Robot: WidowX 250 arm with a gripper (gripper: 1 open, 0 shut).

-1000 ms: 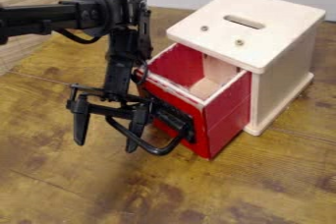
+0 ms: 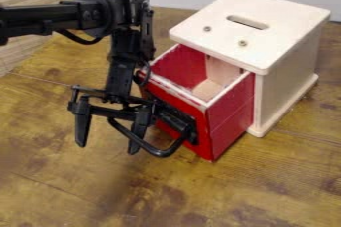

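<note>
My black gripper (image 2: pixel 110 129) hangs just in front and left of a red drawer (image 2: pixel 226 129), its two fingers pointing down and apart, with nothing visible between them. The drawer is pulled out of a pale wooden box (image 2: pixel 277 87) and looks empty inside. Part of my gripper's dark housing and cable lies against or in front of the drawer's left face; whether they touch is unclear.
The wooden floor (image 2: pixel 67 181) is clear in front and to the left. A lighter slatted board (image 2: pixel 27 57) lies at the far left. The box top has a slot and two small fittings.
</note>
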